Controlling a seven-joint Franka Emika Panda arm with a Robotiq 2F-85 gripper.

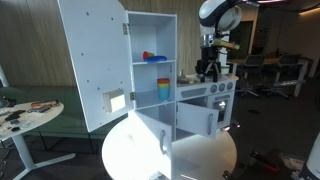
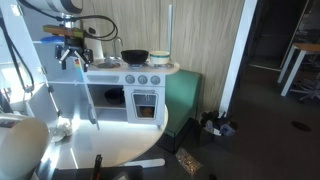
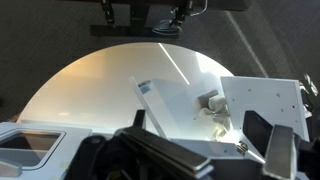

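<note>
My gripper hangs over the counter of a white toy kitchen, fingers pointing down. In exterior view 2 the gripper shows its two fingers apart, open, with nothing visible between them. The dark gripper also fills the lower part of the wrist view, above the open doors. A tall white door of the toy fridge stands wide open. Inside, a blue and red item lies on the upper shelf, and a stack of coloured cups stands lower down.
A black pan and a pale pot sit on the stovetop. The lower fridge door and a cabinet door stand open over the round white table. A dark bowl is inside the cabinet.
</note>
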